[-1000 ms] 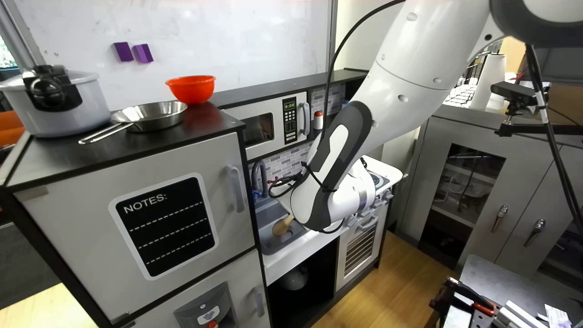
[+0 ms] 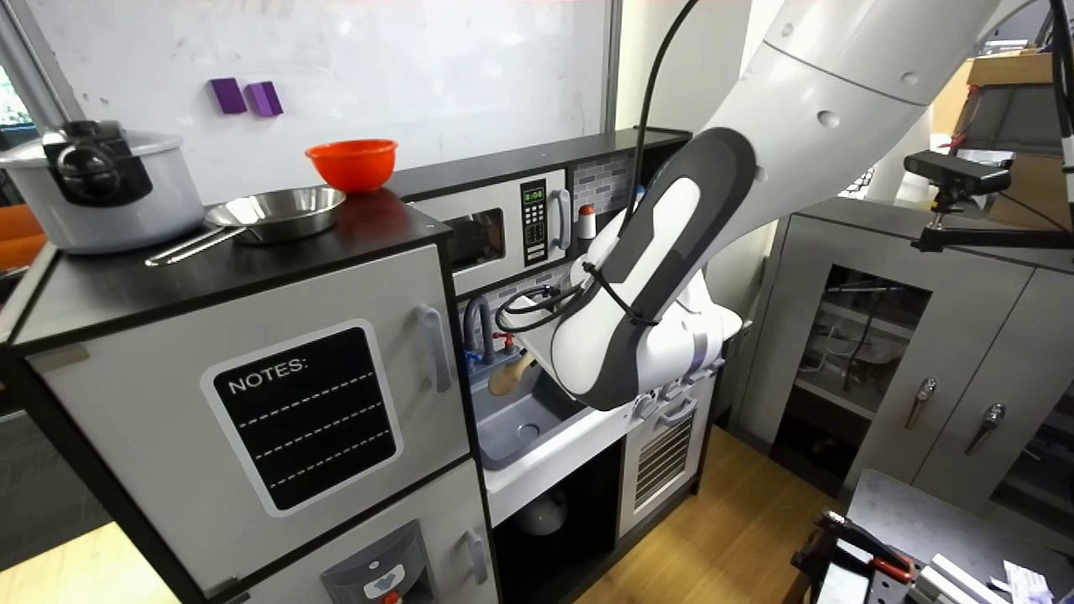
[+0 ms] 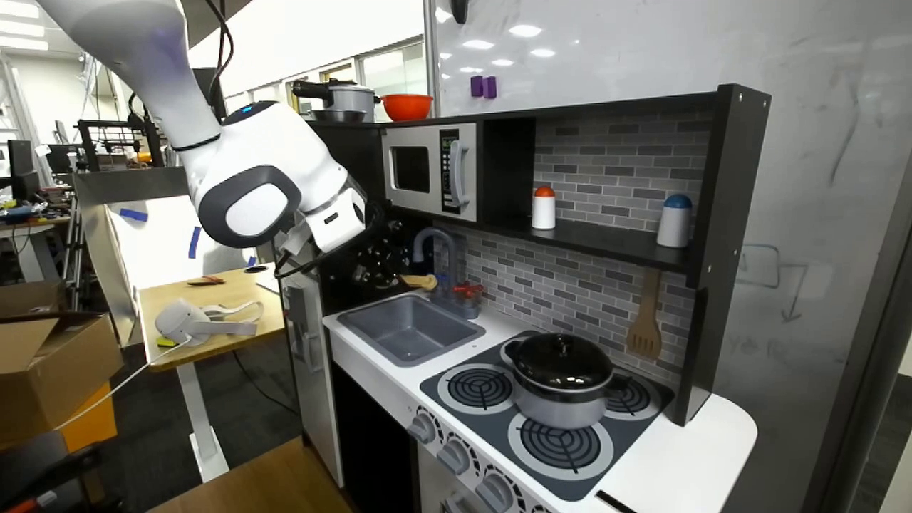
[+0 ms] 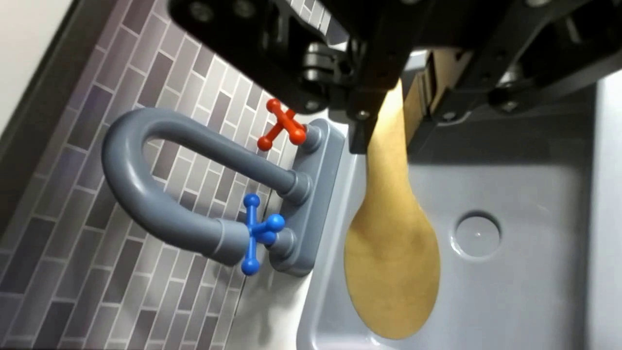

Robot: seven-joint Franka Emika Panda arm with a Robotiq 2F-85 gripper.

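Observation:
A wooden spoon hangs from my gripper, which is shut on its handle; the wrist view shows the wide end extending over the grey sink. In exterior view 1 the spoon shows above the sink, left of the arm's wrist. From the other side, exterior view 2 shows only the tip of the spoon near the faucet, above the sink. The fingers themselves are hidden by the arm in exterior view 1.
The grey faucet, with red and blue handles, stands close beside the spoon. A lidded pot sits on the stove, and a wooden spatula hangs on the tiled wall. A pan and orange bowl rest on the cabinet.
The arm has moved right in exterior view 1. The spoon has risen from lower over the sink and shifted slightly left, closer to the faucet, still held.

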